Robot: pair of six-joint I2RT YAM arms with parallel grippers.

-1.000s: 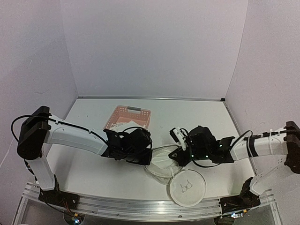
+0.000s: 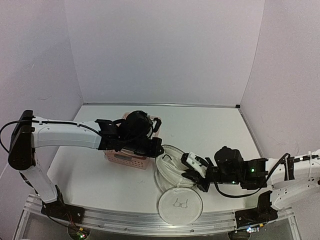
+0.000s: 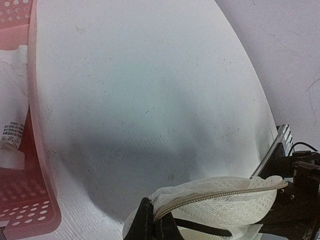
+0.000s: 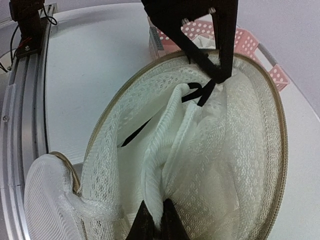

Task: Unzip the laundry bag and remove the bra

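Observation:
The white mesh laundry bag (image 2: pixel 162 180) is unzipped, its mouth gaping and its round lid (image 2: pixel 172 215) with a bra drawing hanging toward the table's front edge. My left gripper (image 2: pixel 161 149) is shut on the bag's rim; the left wrist view shows the zipper edge (image 3: pixel 215 197) running from its fingertips. Inside the mouth, my right gripper is shut on white ribbed cloth (image 4: pixel 157 150) that looks like the bra. A black strip (image 4: pixel 135 133) shows within the bag. Most of the bra's shape is hidden among the mesh folds.
A pink basket (image 2: pixel 131 160) stands behind the left arm, with white cloth (image 3: pixel 12 100) inside it. The table's back and right rear are clear. A metal rail (image 2: pixel 125 222) runs along the front edge.
The left gripper has moved slightly up in the top view, drawing the bag's rim along. The lid has swung left. The right gripper moved slightly right and toward the table's front edge.

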